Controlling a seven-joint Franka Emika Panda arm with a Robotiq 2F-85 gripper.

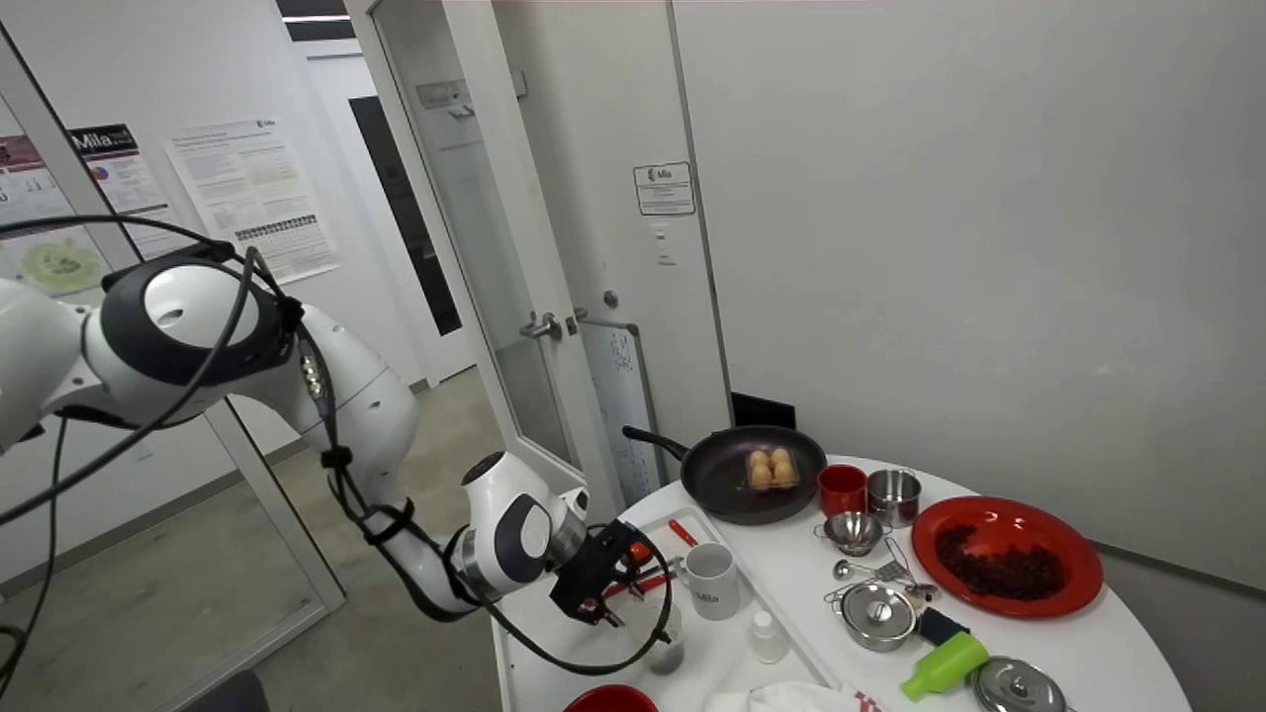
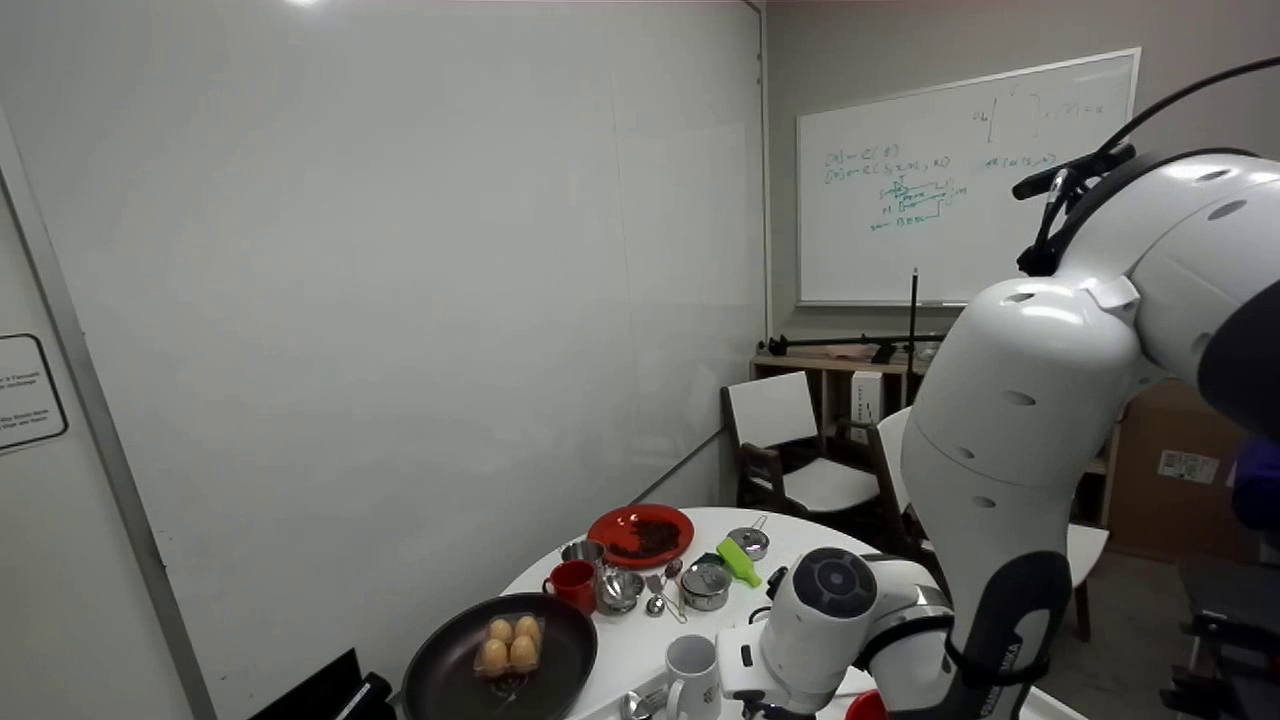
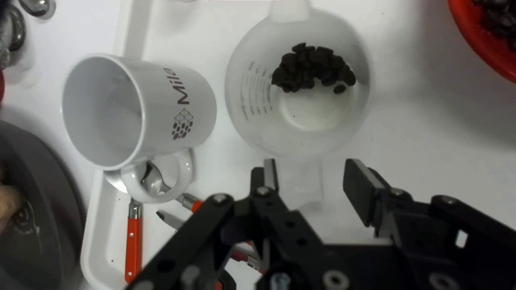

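Note:
In the wrist view a translucent measuring cup stands on the white tray with dark beans gathered at one side of its bottom. Its clear handle lies in the gap between my gripper's fingers. My gripper is open, one finger on each side of that handle, neither seen touching it. From exterior view 1, the gripper is low over the tray, left of the mug, and the cable partly covers the cup. Exterior view 2 hides the fingers behind the arm.
A white Mila mug is close beside the cup. Red-handled cutlery lies on the tray. A red bowl with dark beans sits on the cup's other side. The black pan holding eggs stands beyond the tray.

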